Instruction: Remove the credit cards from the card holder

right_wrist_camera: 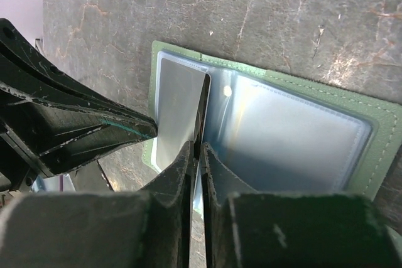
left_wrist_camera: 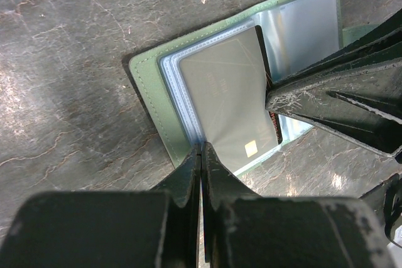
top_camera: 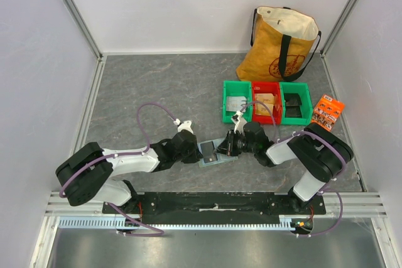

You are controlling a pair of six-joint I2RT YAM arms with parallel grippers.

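Observation:
A pale green card holder with clear sleeves lies opened flat on the table. In its left-hand sleeve sits a grey card with a small gold patch; the card's right edge stands a little proud of the sleeve mouth, its dark side showing. My left gripper is shut, its tips against the sleeve's outer edge, nothing visible between them. At the card's protruding edge is my right gripper, tips very close together; whether they grip the card is hard to tell. The other sleeve looks empty.
Green and red bins stand beyond the right arm, with an orange packet beside them. A yellow bag is behind. Open table lies to the back left.

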